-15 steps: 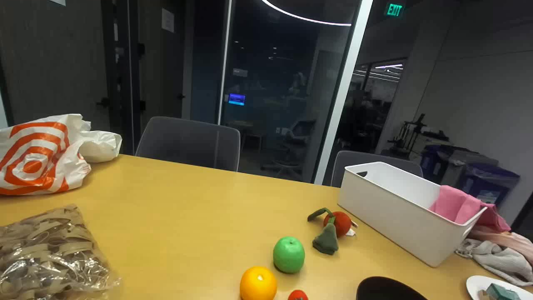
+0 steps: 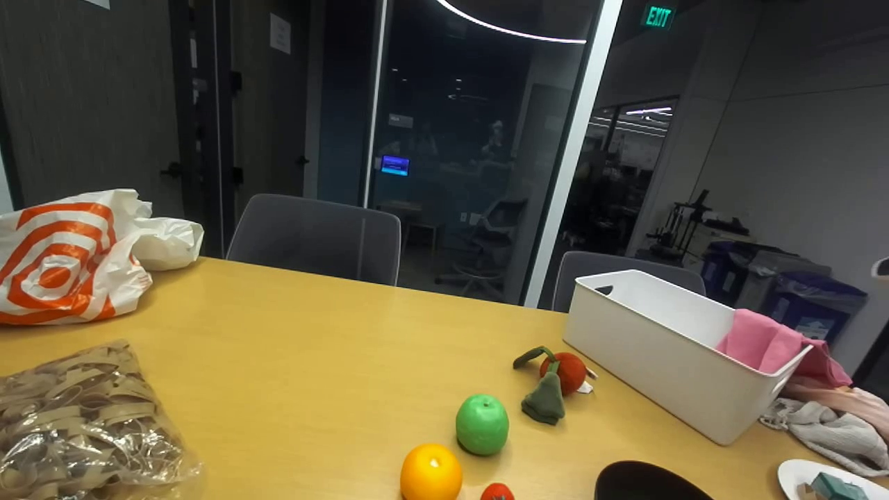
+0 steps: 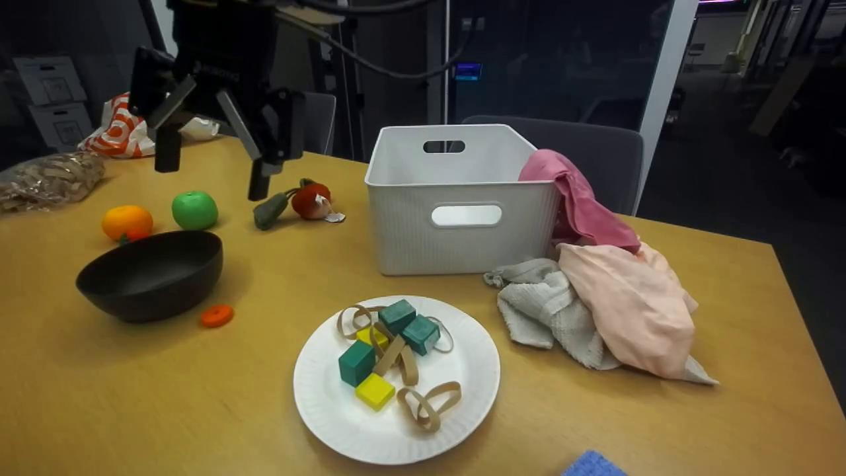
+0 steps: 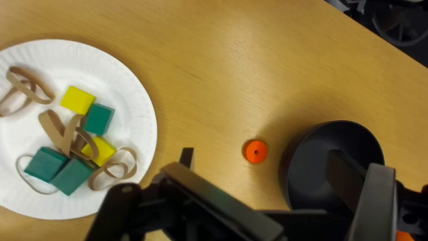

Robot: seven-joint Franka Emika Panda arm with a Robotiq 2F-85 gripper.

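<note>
My gripper (image 3: 212,178) hangs open above the table, nothing between its fingers. In the wrist view its one finger (image 4: 373,201) passes over the black bowl (image 4: 317,176), while the other lies between the plate and the bowl. A small orange ring-like piece (image 4: 255,151) rests on the wood just beside that bowl. On the white paper plate (image 3: 468,412) are green blocks (image 3: 357,362), yellow blocks (image 3: 375,391) and tan rubber bands (image 3: 428,408). Behind the bowl sit an orange (image 3: 127,221) and a green apple (image 3: 195,210).
A white bin (image 3: 460,238) stands at the back, pink cloth (image 3: 583,198) draped over its side. Crumpled towels (image 3: 626,301) lie right of it. A red and a green toy vegetable (image 2: 546,400) lie near the bin. A bag of bands (image 2: 83,425) occupies the left.
</note>
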